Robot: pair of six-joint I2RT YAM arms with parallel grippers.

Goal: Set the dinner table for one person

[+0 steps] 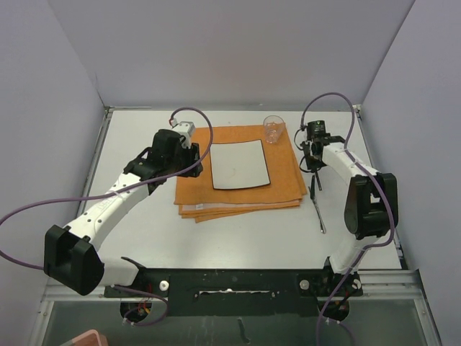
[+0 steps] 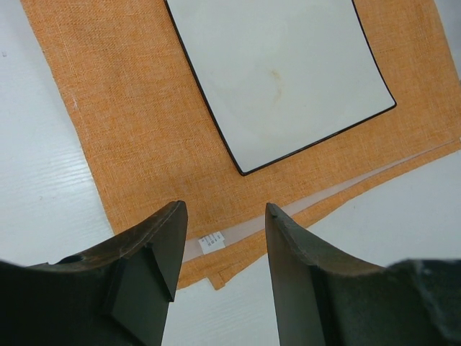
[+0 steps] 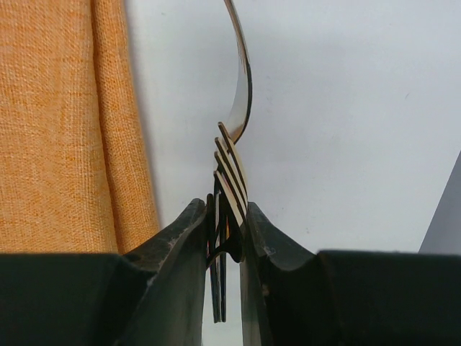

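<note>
An orange placemat (image 1: 194, 184) lies folded-edged under a square white plate (image 1: 238, 164), with a clear glass (image 1: 274, 128) at its upper right. My left gripper hangs open over the mat's left side, empty. At the mat's right, my right gripper has bundled cutlery between its fingers, including a fork (image 3: 230, 169); whether the fingers are closed tight on it I cannot tell. Another curved metal piece (image 3: 241, 86) shows beyond the fork's tines. A long utensil (image 1: 318, 216) lies on the white table below the right gripper in the top view.
Bare white table (image 1: 252, 245) spreads in front of the mat and at the far left. Grey walls bound the table at the sides and back. An orange container (image 1: 90, 337) sits at the bottom-left corner, off the table.
</note>
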